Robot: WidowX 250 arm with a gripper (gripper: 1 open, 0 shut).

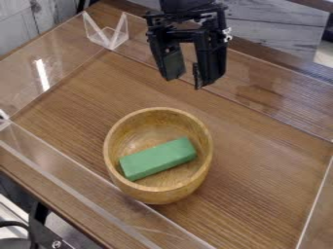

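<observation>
A green block [158, 157] lies tilted a little inside the round wooden bowl [186, 182] in the lower middle. Above and behind the bowl, at the top centre, hangs my black gripper [190, 64], open, with nothing seen between its fingers and apart from the block.
The bowl stands on a wooden tabletop [266, 165] with free room to the right and left. A clear plastic piece [107, 29] is at the back left. Clear edging runs along the left and front, and a grey marbled surface lies at the back right.
</observation>
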